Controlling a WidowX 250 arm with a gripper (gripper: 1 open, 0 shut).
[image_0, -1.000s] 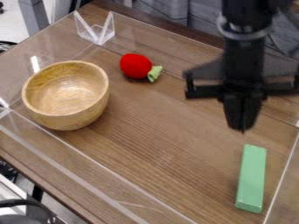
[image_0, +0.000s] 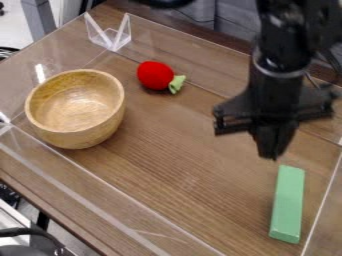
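My gripper (image_0: 250, 138) hangs over the right half of the wooden table, its dark body reaching in from the top right. It looks shut, with nothing visible held. A green block (image_0: 287, 203) lies below and to the right of it. A red object with a green top (image_0: 154, 75) lies at the upper middle, left of the gripper.
A wooden bowl (image_0: 75, 125) stands on the left. A clear plastic container (image_0: 107, 33) sits at the upper left. The middle and lower middle of the table (image_0: 147, 190) are bare.
The arm and gripper have shifted and turned slightly over the same area. The objects on the table have not moved.
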